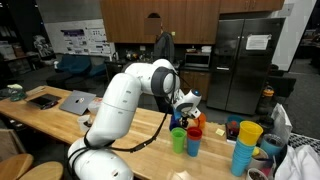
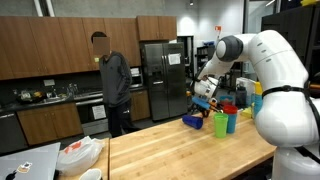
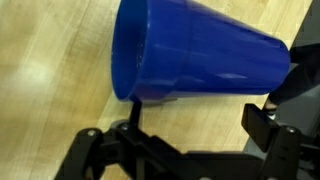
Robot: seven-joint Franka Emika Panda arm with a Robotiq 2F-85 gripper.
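A dark blue cup (image 3: 205, 50) lies on its side on the wooden table, filling much of the wrist view with its mouth toward the left. In the second exterior view the same blue cup (image 2: 192, 121) rests on the table just under and left of the arm's end. My gripper is open, its fingers spread along the cup's near side. The left finger is close to the cup's rim; whether it touches cannot be told. Between the fingers I see bare table, with nothing gripped.
A green cup (image 1: 178, 140) and a red-and-blue stack (image 1: 194, 142) stand near the arm's end, with an orange cup (image 1: 201, 119) behind. Blue cups (image 1: 242, 157) with yellow on top crowd the right side. Open table (image 2: 160, 150) lies toward the left.
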